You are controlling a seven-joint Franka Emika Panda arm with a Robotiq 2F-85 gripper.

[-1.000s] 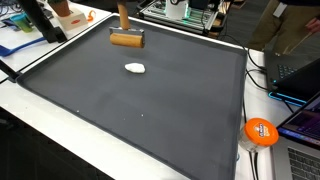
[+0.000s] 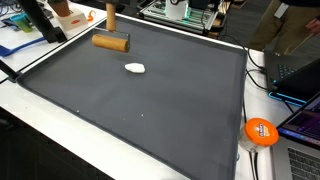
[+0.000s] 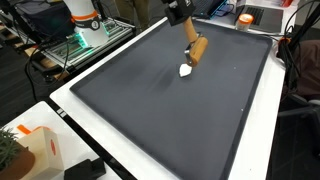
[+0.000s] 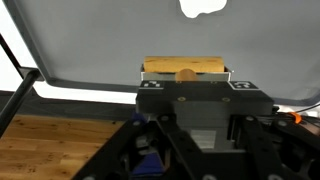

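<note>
A tan wooden roller (image 2: 111, 42) in a thin metal frame hangs at the far left of the grey board (image 2: 160, 95). Its wooden handle (image 2: 110, 8) points upward. In exterior view 2 my gripper (image 3: 181, 12) is shut on this handle from above, the roller lower down. The wrist view shows the roller (image 4: 185, 65) just beyond the fingertips. A small white lump (image 2: 135, 68) lies flat on the board, apart from the roller; it also shows as a white patch (image 4: 203, 5) at the top of the wrist view. Whether the roller touches the board I cannot tell.
An orange-lidded jar (image 2: 260, 133) stands off the board's right side, near a laptop (image 2: 300, 95). Cups and small items crowd the far left corner. Most of the board is bare.
In exterior view 1 the roller and its handle have shifted left and slightly nearer the camera. The white lump has stayed in place.
</note>
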